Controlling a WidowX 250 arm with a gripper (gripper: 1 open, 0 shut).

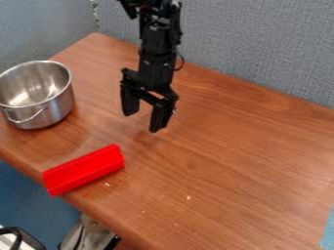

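The black gripper (144, 110) hangs over the middle-back of the wooden table (235, 156), its two fingers spread open, with nothing visible between them. A steel pot (35, 93) with a wire handle stands at the left edge, to the gripper's left. A red rectangular block (84, 169) lies toward the front left, below and left of the gripper.
The right half and back of the table are clear. A grey wall stands behind, and blue floor shows past the table's left edge.
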